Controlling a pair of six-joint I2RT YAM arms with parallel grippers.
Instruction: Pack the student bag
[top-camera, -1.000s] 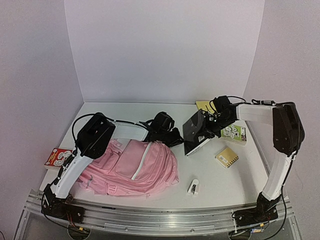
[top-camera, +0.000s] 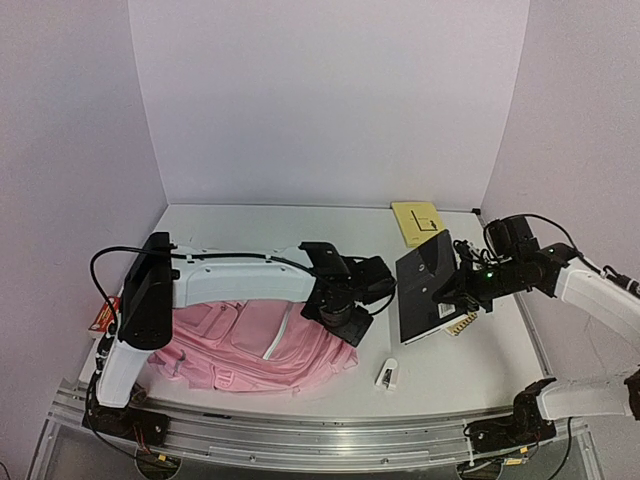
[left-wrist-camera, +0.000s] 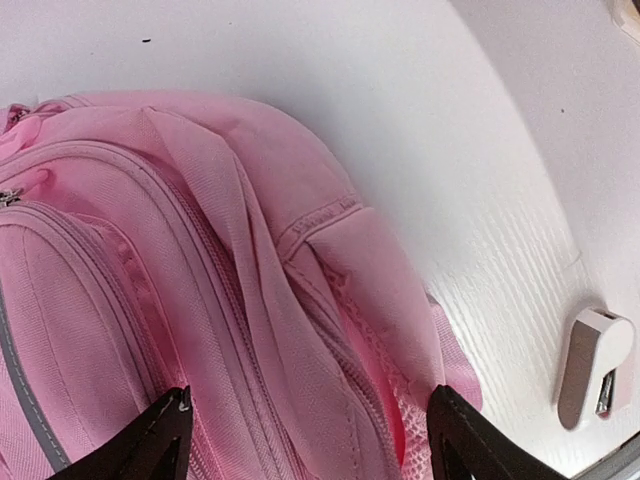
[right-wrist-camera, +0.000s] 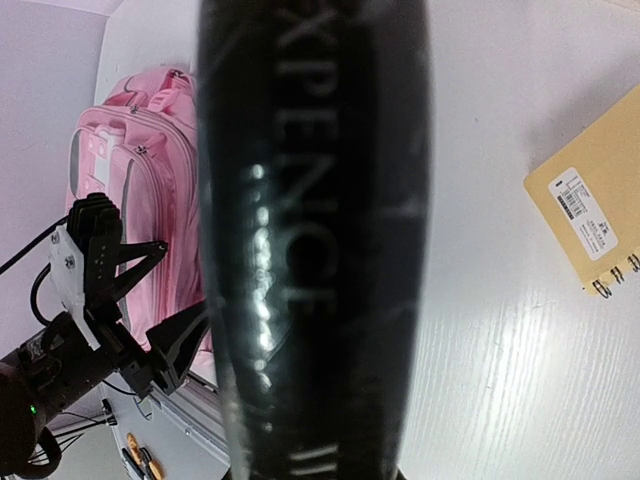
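The pink bag (top-camera: 255, 345) lies on its side at the left of the table. Over its right end is my left gripper (top-camera: 345, 330); in the left wrist view that gripper is open, its fingers (left-wrist-camera: 150, 440) apart above the zipped edge of the bag (left-wrist-camera: 280, 300). My right gripper (top-camera: 452, 290) is shut on a black book (top-camera: 415, 290), held tilted above the table right of the bag. Up close in the right wrist view, the book's dark spine (right-wrist-camera: 310, 230) hides most of the right fingers.
A white stapler-like item (top-camera: 388, 374) lies near the front edge. A small spiral notebook (right-wrist-camera: 590, 190) is partly under the right arm in the top view. A yellow booklet (top-camera: 416, 220) lies at the back, a red box (top-camera: 103, 316) at far left.
My left gripper has come forward over the bag's right end. The right gripper carried the black book to the right, away from the bag.
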